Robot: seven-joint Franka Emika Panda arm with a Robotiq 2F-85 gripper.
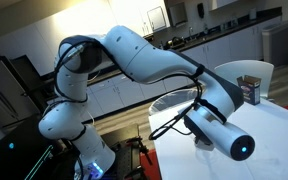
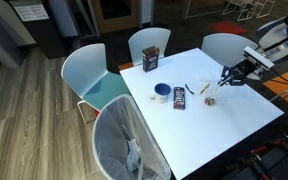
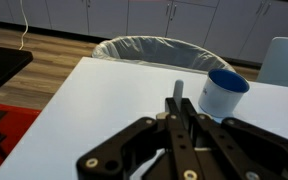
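Observation:
My gripper appears shut on a thin pale object (image 3: 178,90), whose end sticks up between the fingers in the wrist view; I cannot tell what it is. Exterior view 2 has the gripper (image 2: 225,76) over the right part of the white table, near a small clear cup (image 2: 211,99) with something brownish in it. A short yellow stick (image 2: 204,88) is beside that cup. Exterior view 1 hides the fingertips behind the arm. To the right of the gripper in the wrist view stands a blue mug (image 3: 224,93).
A dark rectangular item (image 2: 179,96) and a small dark stick (image 2: 190,88) lie near the mug. A box (image 2: 151,58) stands at the table's far corner. A lined bin (image 2: 102,140) is beside the table, with chairs around. The table's near part (image 2: 189,145) is bare.

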